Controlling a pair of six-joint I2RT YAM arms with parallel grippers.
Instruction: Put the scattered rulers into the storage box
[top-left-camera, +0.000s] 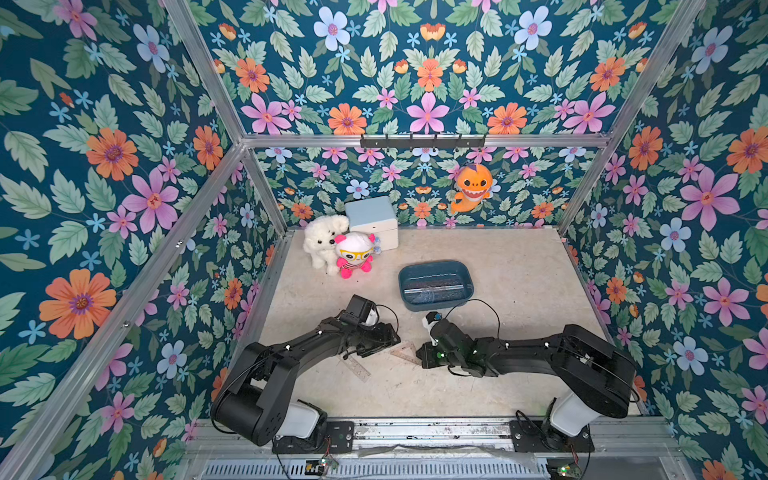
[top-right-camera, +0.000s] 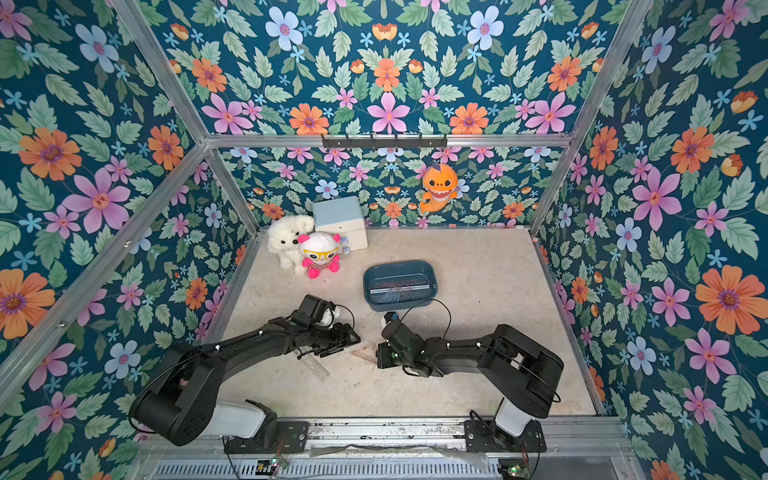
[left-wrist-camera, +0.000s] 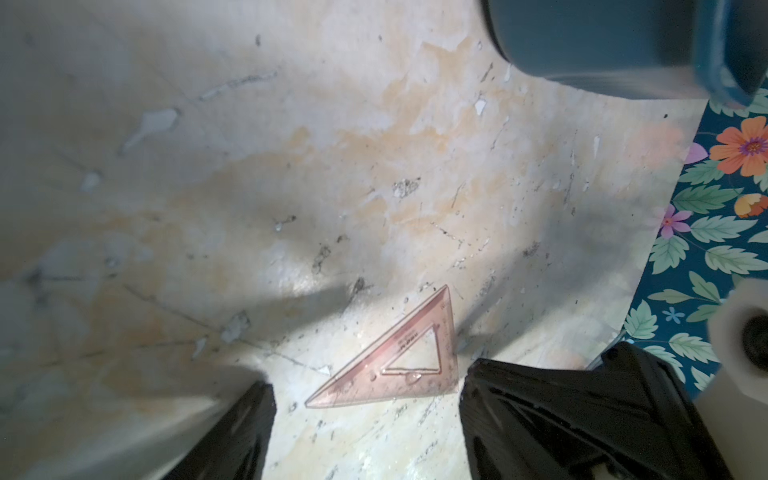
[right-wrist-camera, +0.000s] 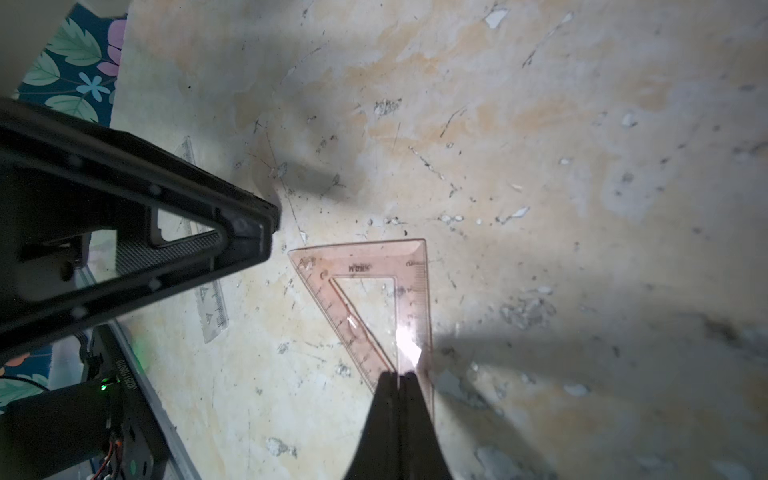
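Note:
A pink transparent triangle ruler (left-wrist-camera: 376, 368) (right-wrist-camera: 412, 304) lies on the table between the two grippers. Just above it, my left gripper (top-left-camera: 392, 340) stands open, nothing held; in the right wrist view it hangs at the upper left. My right gripper (top-right-camera: 382, 356) is shut, its tips at the triangle's lower part, with nothing visible between them. A clear straight ruler (top-left-camera: 356, 368) (right-wrist-camera: 210, 312) lies left of the triangle. The blue storage box (top-left-camera: 436, 304) (top-right-camera: 400, 304) stands behind the grippers, with rulers visible inside.
A white plush dog (top-left-camera: 324, 244), a pink-and-white toy (top-left-camera: 354, 264) and a white lidded box (top-left-camera: 380, 236) stand at the back left. An orange shark toy (top-left-camera: 472, 188) is at the back wall. The table's right side is mostly clear.

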